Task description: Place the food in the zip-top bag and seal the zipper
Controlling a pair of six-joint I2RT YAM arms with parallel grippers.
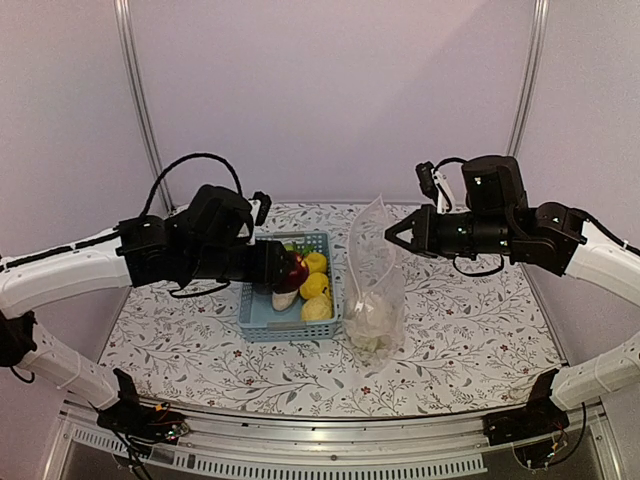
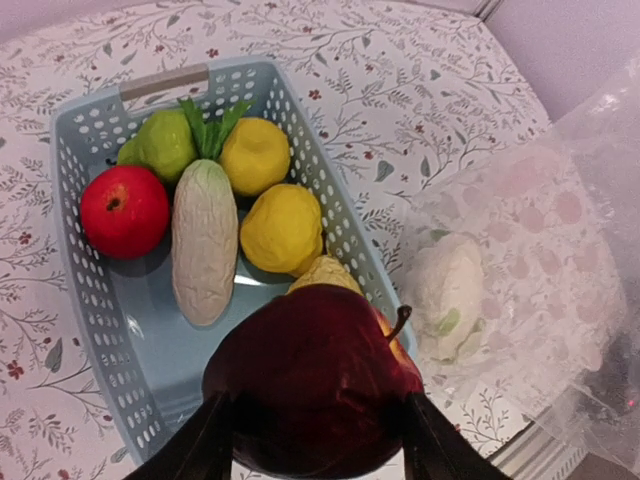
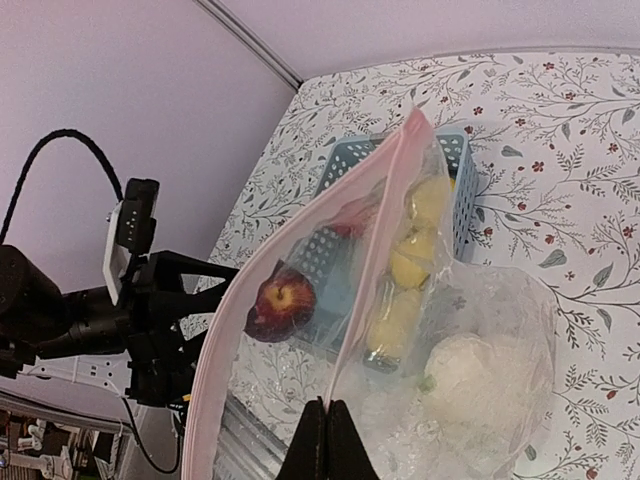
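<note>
A dark red apple (image 2: 315, 375) is clasped in my left gripper (image 1: 282, 262), raised over the blue basket (image 2: 150, 390). Inside the basket are a red fruit (image 2: 125, 210), a green item (image 2: 165, 145), yellow fruits (image 2: 280, 227) and a pale long vegetable (image 2: 203, 245). The clear zip bag (image 1: 372, 310) stands to the basket's right, with a pale item (image 2: 447, 295) inside at the bottom. My right gripper is shut at the bag's top edge, the thin rim (image 3: 405, 150) running into its fingertips.
The patterned table (image 1: 480, 340) is clear right of the bag and left of the basket. Walls surround the back and sides, and a metal rail (image 1: 320, 462) runs along the front edge.
</note>
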